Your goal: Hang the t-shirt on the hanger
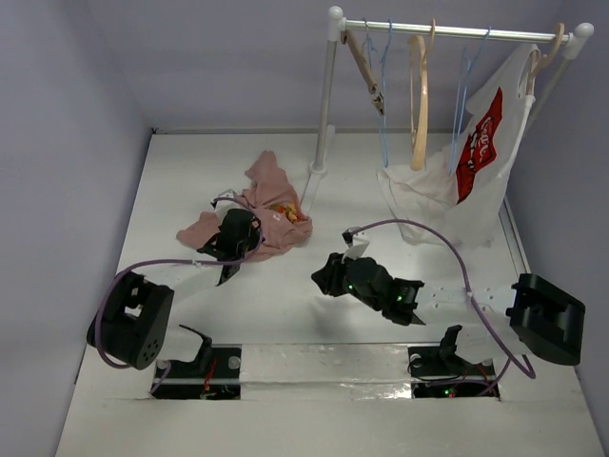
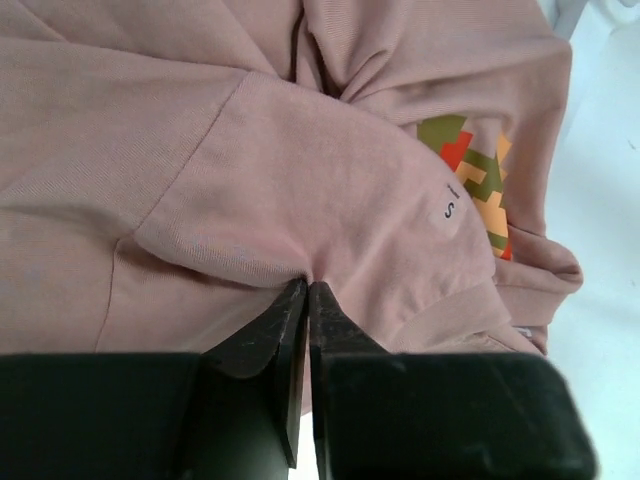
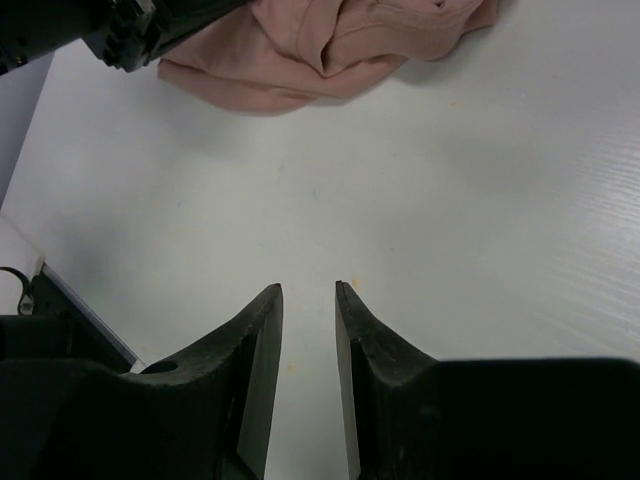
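Observation:
The pink t-shirt (image 1: 276,233) lies crumpled on the left of the table, its colourful print (image 2: 480,180) partly showing. My left gripper is over it, shut, with its tips together at the edge of a fold; whether any cloth is pinched between them is hidden. My right gripper stands part open over bare table, to the right of and nearer than the shirt, holding nothing. From the rack's bar hang three wooden hangers (image 1: 420,114) and two blue hangers, all empty but the wooden one at the right end.
A white shirt with a red print (image 1: 479,148) hangs at the rack's right end, its lower part on the table. The rack's left post (image 1: 325,95) stands just right of the pink shirt. Bare table lies between the arms.

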